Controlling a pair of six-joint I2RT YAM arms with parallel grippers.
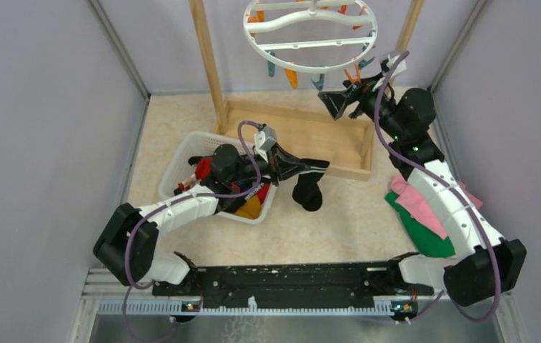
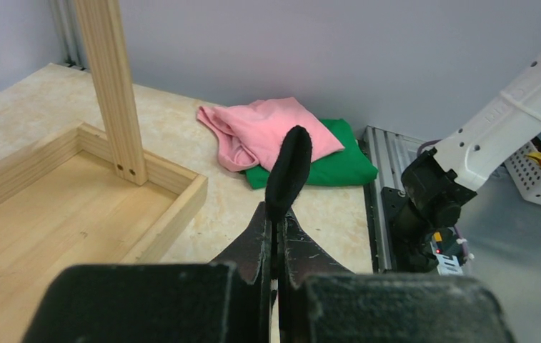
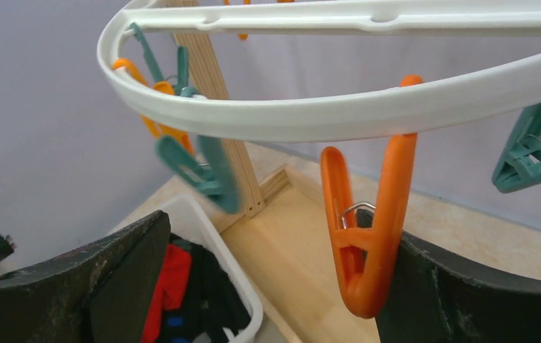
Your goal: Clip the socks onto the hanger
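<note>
A black sock with pale stripes near its top hangs from my left gripper, which is shut on it. In the left wrist view, part of the sock sticks up beyond the fingertips. My right gripper is open beneath the rim of the white round hanger. Seen from the right wrist, an orange clip hangs from that rim close to the right finger, with a wide gap to the left one. Whether clip and finger touch, I cannot tell.
Teal clips hang elsewhere on the ring. A white basket of mixed socks stands on the left. Pink cloth and green cloth lie at the right. The wooden frame occupies the back; the table's front middle is clear.
</note>
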